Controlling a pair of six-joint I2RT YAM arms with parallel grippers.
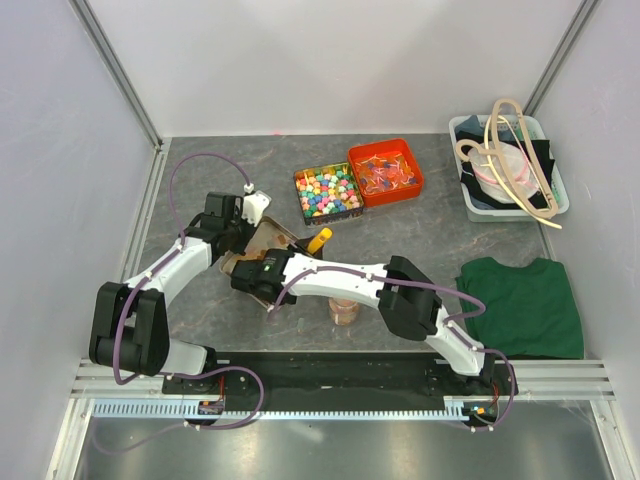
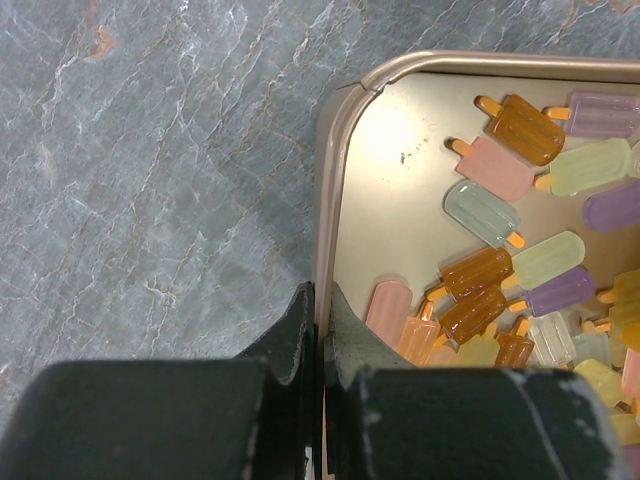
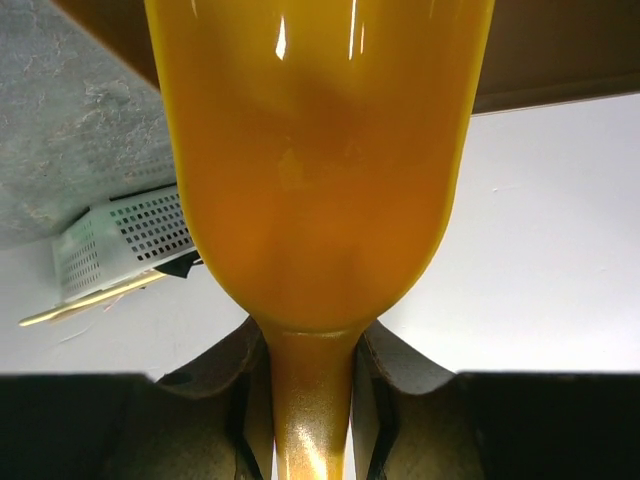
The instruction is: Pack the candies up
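Observation:
A shallow metal tray holds several popsicle-shaped candies, with brown ones, pink ones and purple ones among them. My left gripper is shut on the tray's side rim. In the right wrist view an amber-yellow scoop fills the middle, its narrow handle clamped by my right gripper. From above, the scoop's yellow end shows by the tray's right edge. The right arm covers part of the tray there, and whether the scoop carries candies cannot be told.
A pinkish clear jar stands just below the right arm. Behind are a box of colourful candies and a red box. A white basket and green cloth lie right; the counter between is clear.

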